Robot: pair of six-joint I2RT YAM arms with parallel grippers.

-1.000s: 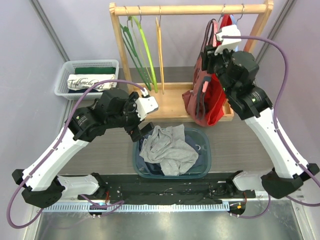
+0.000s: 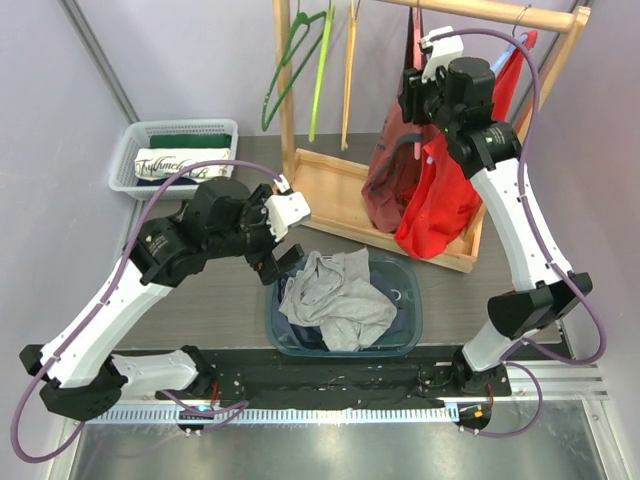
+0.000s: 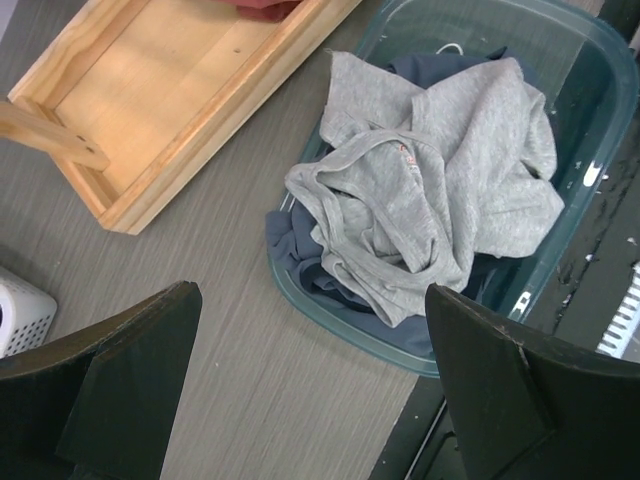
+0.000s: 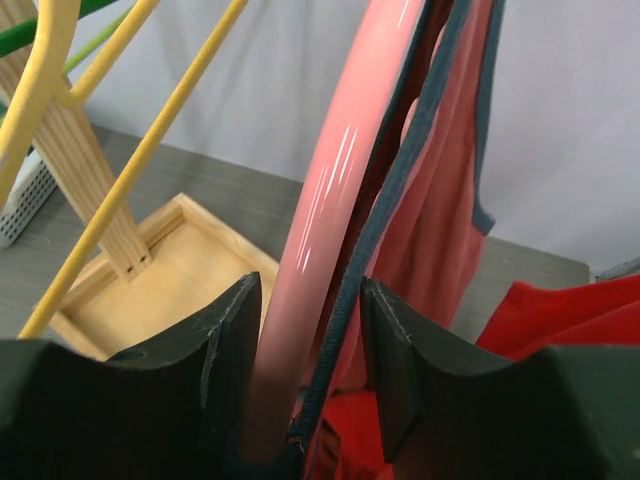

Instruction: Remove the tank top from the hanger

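Note:
A dusty-red tank top (image 2: 388,180) with dark trim hangs on a pink hanger (image 2: 417,60) from the wooden rack. My right gripper (image 2: 412,98) is shut up at the hanger. In the right wrist view, the pink hanger (image 4: 318,215) and the dark-edged strap (image 4: 360,285) of the tank top (image 4: 432,235) run down between its fingers; the lower end of the grip is dark and hard to make out. The left gripper (image 2: 277,258) stands open and empty over the left edge of the bin, apart from the clothes.
Right of the tank top hangs a bright red garment (image 2: 445,195). Green hangers (image 2: 297,70) and a yellow hanger (image 2: 350,75) hang left on the wooden rack (image 2: 285,100). A teal bin (image 2: 412,325) holds clothes below; a white basket (image 2: 125,160) stands back left.
The rack has turned and shifted right, its right end now nearer the front. The hangers have swung. My right arm has bent further in with its gripper near the pink hanger; the left is still.

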